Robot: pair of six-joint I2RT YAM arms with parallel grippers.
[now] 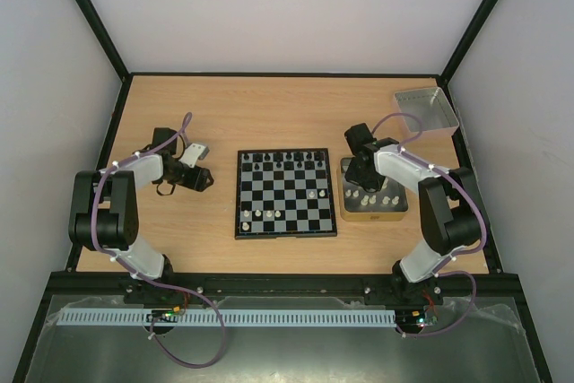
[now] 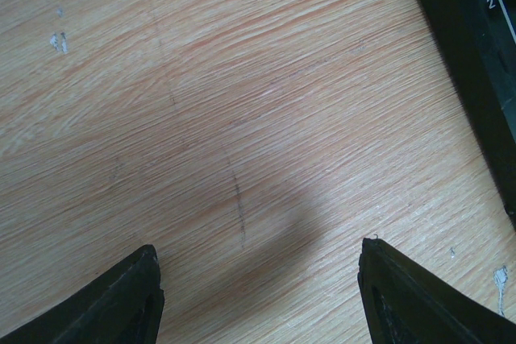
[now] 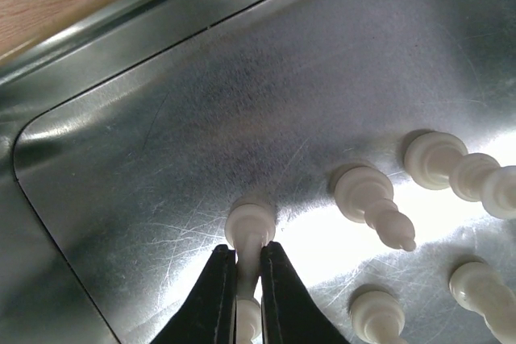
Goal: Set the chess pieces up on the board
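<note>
The chessboard (image 1: 285,193) lies mid-table, black pieces along its far side and several white pieces near the front and right. Over the tray (image 1: 375,216) at the right, my right gripper is shut on a white chess piece (image 3: 250,230) that appears to stand on the tray floor; its top is partly hidden by the fingers. Another white piece (image 3: 247,321) shows just behind the fingertips. Left of the board, my left gripper hangs open above bare wood, nothing between its fingers.
More white pieces (image 3: 367,196) stand to the right of the gripped one, close by. An empty clear bin (image 1: 426,111) is at the far right corner. Bare table surrounds the board, with a narrow gap between board and tray.
</note>
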